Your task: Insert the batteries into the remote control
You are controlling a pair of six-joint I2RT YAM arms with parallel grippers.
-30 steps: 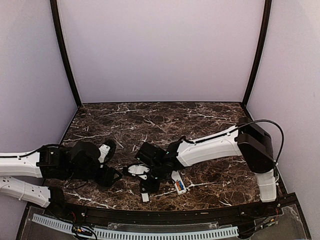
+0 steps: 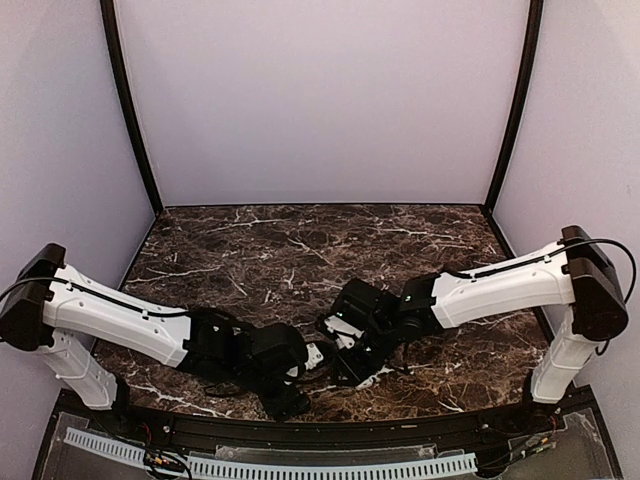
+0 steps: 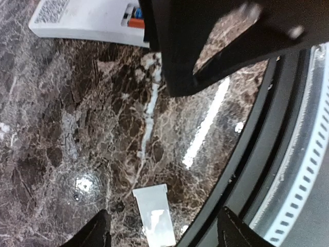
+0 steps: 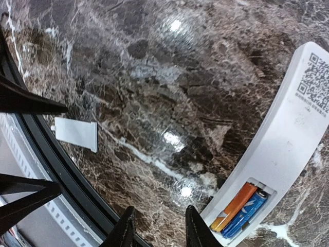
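Note:
The white remote (image 4: 282,139) lies at the right of the right wrist view; its open compartment holds an orange battery (image 4: 236,206) and a blue battery (image 4: 247,212) side by side. The white battery cover lies apart from it near the table's front edge, also seen low in the left wrist view. My left gripper is open over the cover (image 3: 157,216), nothing between its fingers. My right gripper hangs above the table left of the remote's compartment, fingers apart with nothing visible between them. In the top view both arms hide most of these objects.
The table's dark front rail (image 3: 241,164) and a slotted metal strip (image 3: 300,190) run beside the cover. Both arms crowd the front middle of the marble table (image 2: 250,240); its back half is clear.
My left gripper has moved right and toward the front, over the cover. My right gripper has moved right and back, away from the cover, and the right arm has drawn back.

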